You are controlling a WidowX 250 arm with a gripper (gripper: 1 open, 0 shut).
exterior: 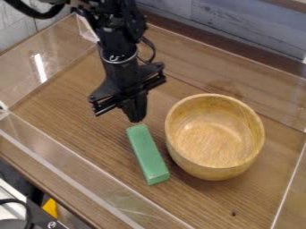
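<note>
The black arm hangs over the middle of the wooden table, its gripper [138,115] pointing down just above and behind the far end of a green bar [148,156]. The fingers look close together, with nothing visible between them. The green bar lies lengthwise on the table. To its right sits a large round light wooden bowl [214,135], empty.
The table [72,121] is clear on the left and at the back. A pale wall [227,31] runs along the back. A cable and a small yellow object lie beyond the front left edge.
</note>
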